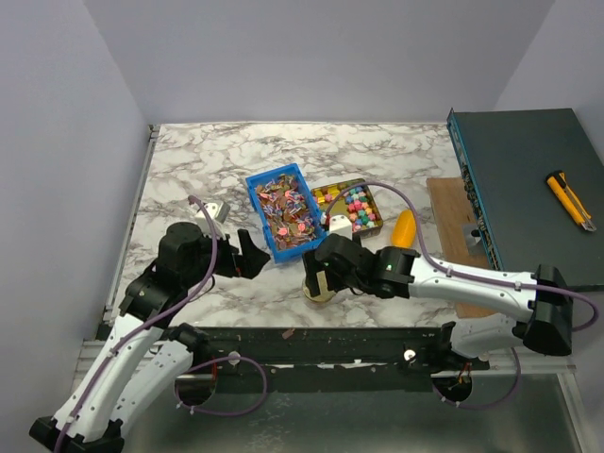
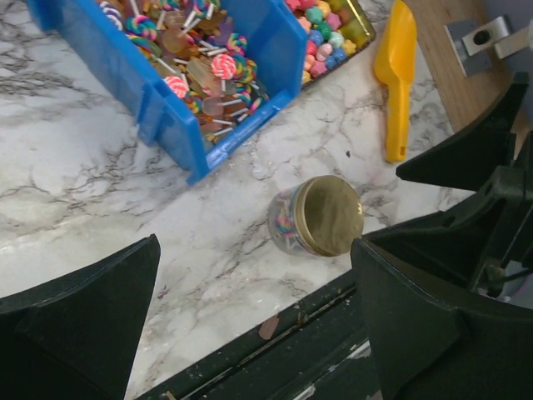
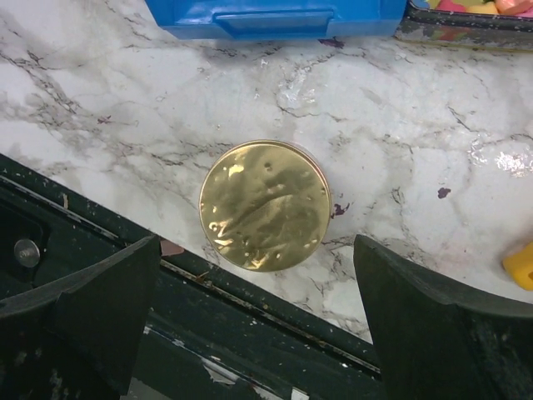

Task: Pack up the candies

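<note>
A clear jar [image 2: 291, 212] with a gold lid [image 3: 265, 204] stands near the table's front edge, candy showing through its side. The open right gripper hangs above it, the lid between and beyond its fingertips in its wrist view. The open left gripper is held over the table left of the jar, empty. A blue bin [image 2: 166, 121] of lollipops and candies sits behind the jar, beside a metal tray [image 1: 368, 209] of colourful round candies. A yellow scoop [image 2: 396, 58] lies to the right.
A wooden board [image 1: 444, 217] and a dark raised platform [image 1: 519, 189] with a yellow cutter [image 1: 568, 198] fill the right side. Bare marble [image 1: 198, 156] is free at the back left.
</note>
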